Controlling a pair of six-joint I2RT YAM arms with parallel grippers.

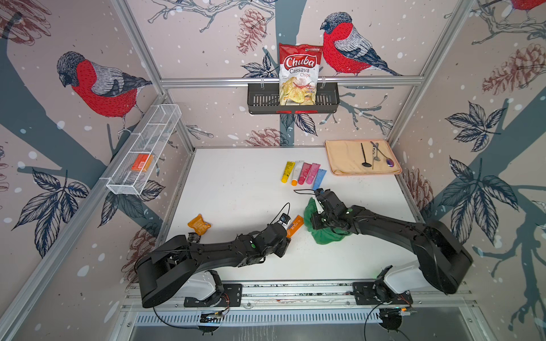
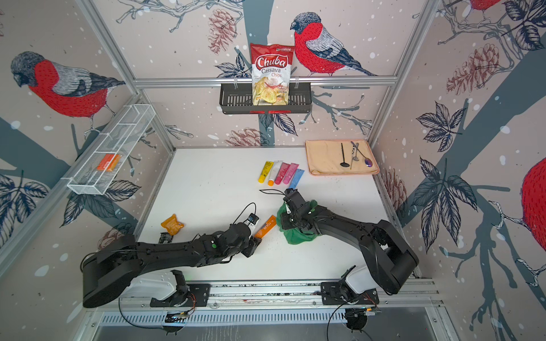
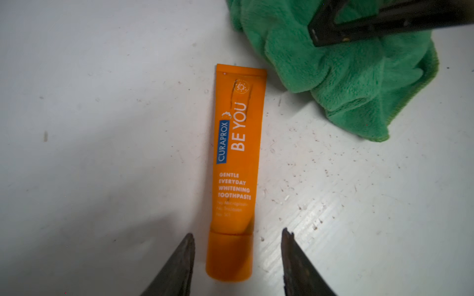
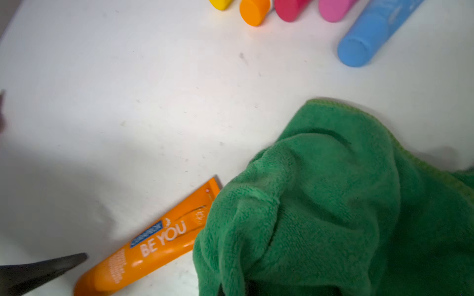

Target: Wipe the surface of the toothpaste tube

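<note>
An orange toothpaste tube [image 3: 237, 148] [image 1: 294, 225] lies on the white table. My left gripper is open around the tube's cap, its fingertips on either side with gaps showing. My right gripper [image 1: 318, 218] is shut on the green cloth [image 4: 335, 207] [image 3: 355, 88] just right of the tube. The cloth lies bunched against or very near the tube's crimped end, partly covering it in the right wrist view; its grasped part is hidden.
Several coloured tubes [image 1: 301, 172] lie behind the cloth. A folded peach mat [image 1: 347, 156] with utensils is at the back right. An orange packet [image 1: 199, 224] lies at the left. The middle-left table is clear.
</note>
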